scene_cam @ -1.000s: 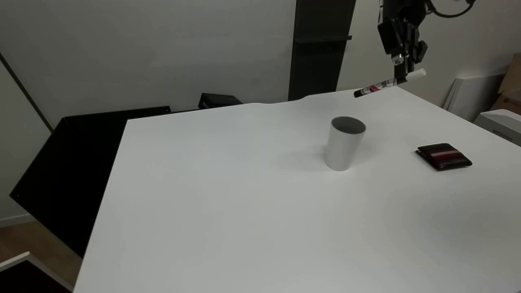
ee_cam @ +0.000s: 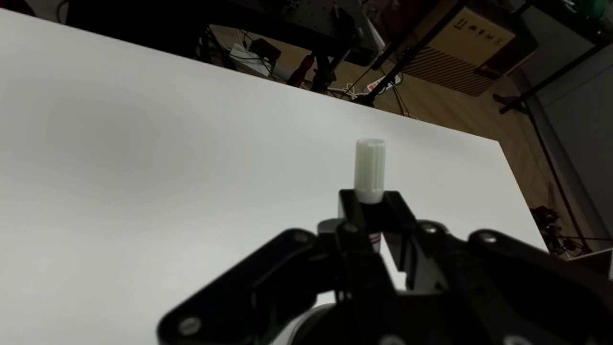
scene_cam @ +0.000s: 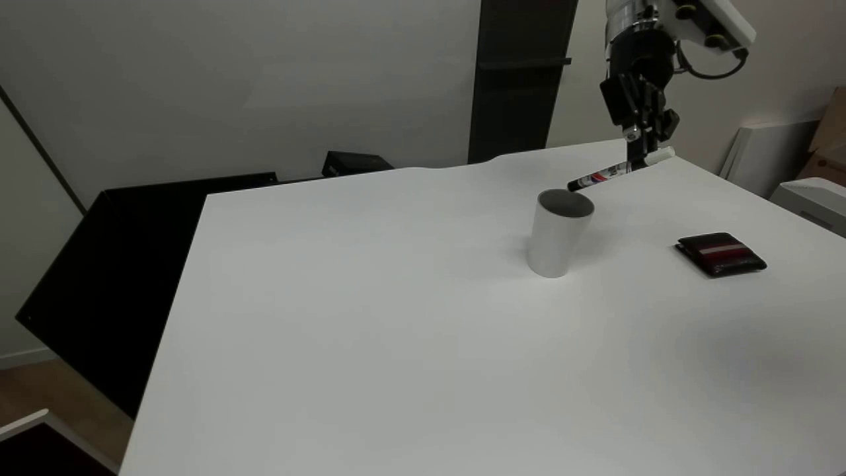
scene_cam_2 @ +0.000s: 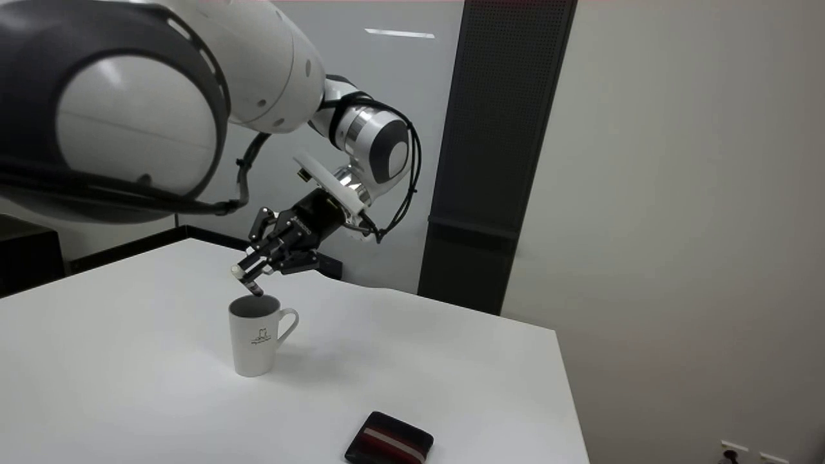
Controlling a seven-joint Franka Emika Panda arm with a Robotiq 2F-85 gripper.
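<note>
My gripper (scene_cam: pixel 639 161) is shut on a marker (scene_cam: pixel 611 173) with a white cap, a printed barrel and a black end. The marker slants, its black end lower and pointing toward the white mug (scene_cam: pixel 552 242). In exterior view 1 that end appears just above the mug's rim at its far side; whether it touches cannot be told. Exterior view 2 has the mug (scene_cam_2: pixel 253 345) upright, its handle to the right, with the marker (scene_cam_2: pixel 251 286) above the opening. In the wrist view the white cap (ee_cam: pixel 369 170) sticks out beyond the fingertips, and the fingers hide most of the barrel.
A dark wallet with a red and pale stripe (scene_cam: pixel 722 254) lies on the white table (scene_cam: pixel 357 341), to the right of the mug in exterior view 1. The table's left and front areas are bare. A black box (scene_cam: pixel 353 163) stands beyond the back edge.
My gripper has come down and slightly left in exterior view 1, bringing the marker closer to the mug's rim. The mug and wallet have stayed where they were.
</note>
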